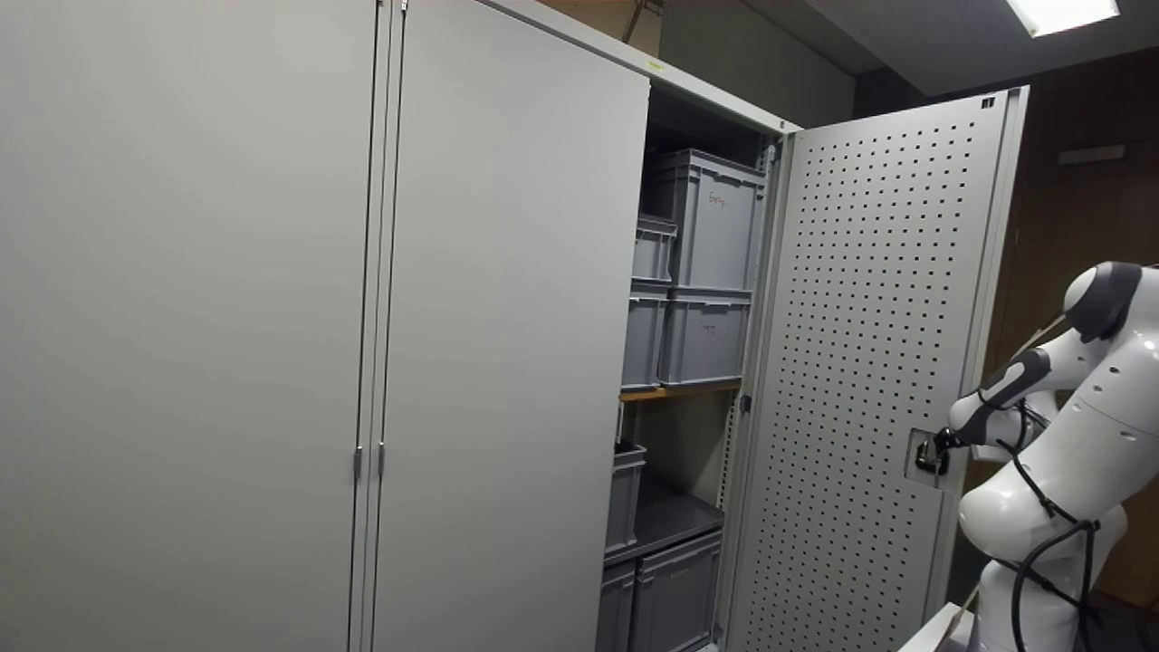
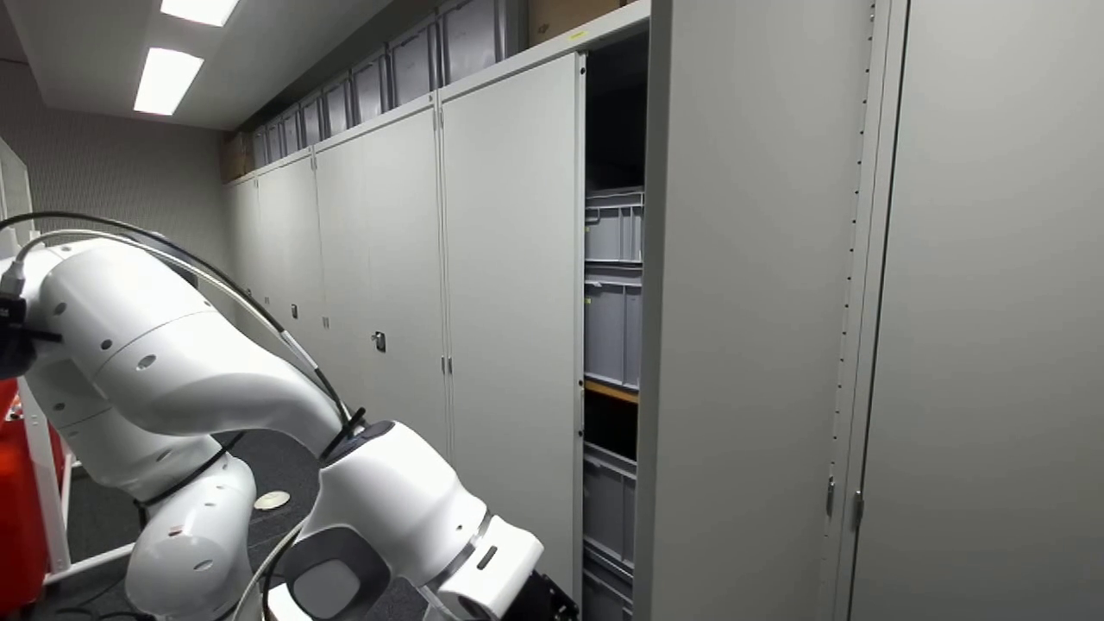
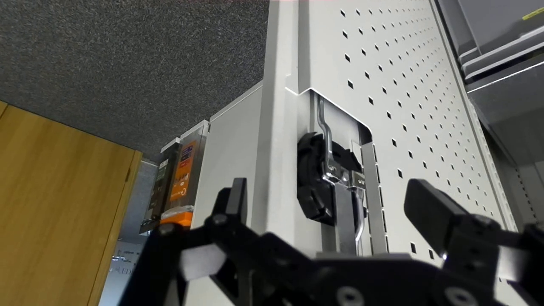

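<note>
The perforated inner face of a grey cabinet door (image 1: 869, 326) shows in exterior view 1, with the door swung open. In its edge cutout sits a black latch mechanism with metal rods (image 3: 316, 178), seen close up in the wrist view. My gripper is open, its fingertips wide apart. One dark finger (image 3: 237, 199) appears left of the door's edge; the other finger (image 3: 431, 209) appears over the perforated panel. The latch is framed between them, and no grip on it shows. Whether either finger touches the door, I cannot tell.
Grey bins (image 1: 712, 234) fill shelves inside the cabinet. A closed neighbouring door (image 1: 511, 326) covers its left part. Beyond the open door, the wrist view shows dark carpet (image 3: 137, 56), a wooden panel (image 3: 56, 204) and an orange-labelled box (image 3: 183, 171).
</note>
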